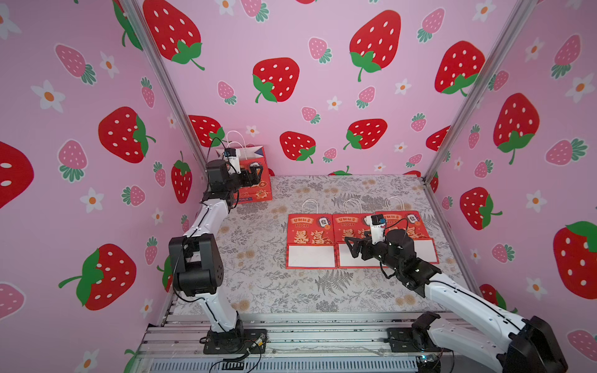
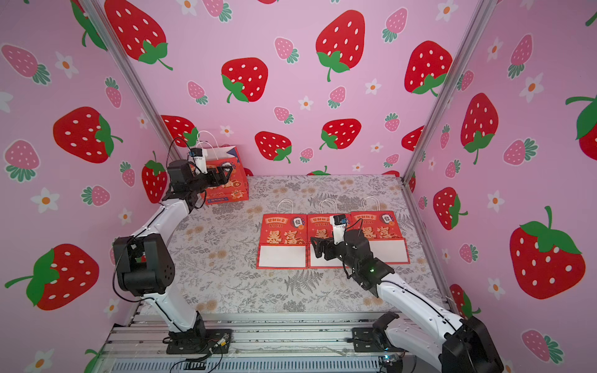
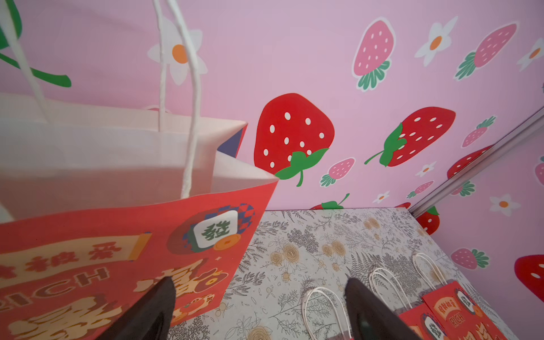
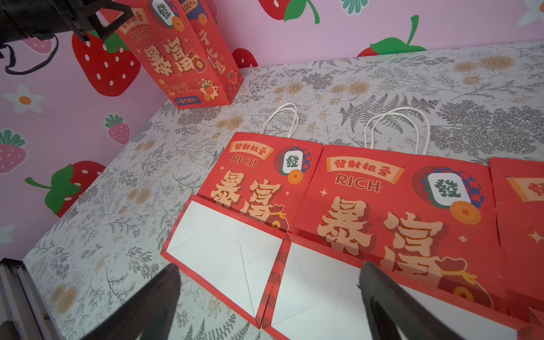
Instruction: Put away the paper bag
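An opened red paper bag (image 1: 258, 186) with white rope handles stands upright in the back left corner. My left gripper (image 1: 252, 176) is open in front of its upper part and covers some of its print. From the left wrist view, the same bag (image 3: 136, 243) fills the left side, its mouth spread wide. Three flattened red bags lie in a row on the table's right half: a left bag (image 4: 266, 175), a middle bag (image 4: 408, 209) and a right bag (image 1: 413, 223). Open and empty, my right gripper (image 1: 358, 246) hovers over the middle one, hiding part of it.
The patterned table (image 1: 261, 261) is clear at the left front and along the back middle. Strawberry-print walls close off the back and both sides. A metal rail (image 1: 323, 320) runs along the front edge.
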